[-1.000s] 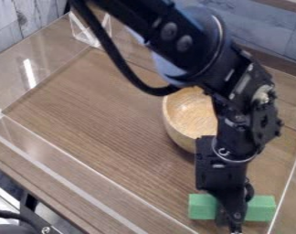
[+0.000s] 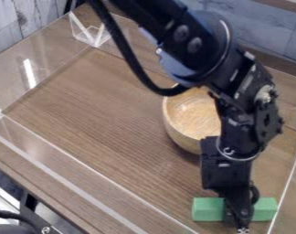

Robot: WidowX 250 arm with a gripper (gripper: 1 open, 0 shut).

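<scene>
My gripper (image 2: 236,207) reaches down at the lower right, its fingers over the middle of a green block (image 2: 206,209) that lies on the wooden surface. Whether the fingers are closed on the block is unclear, as the black wrist and fingers hide its middle. A wooden bowl (image 2: 181,116) sits behind the gripper, partly hidden by the arm.
The wooden table (image 2: 89,119) is clear at left and centre. A clear plastic object (image 2: 89,30) stands at the back left. A wall borders the back, and cables lie at the lower-left edge.
The gripper has shifted a little right; the green block has moved slightly with it.
</scene>
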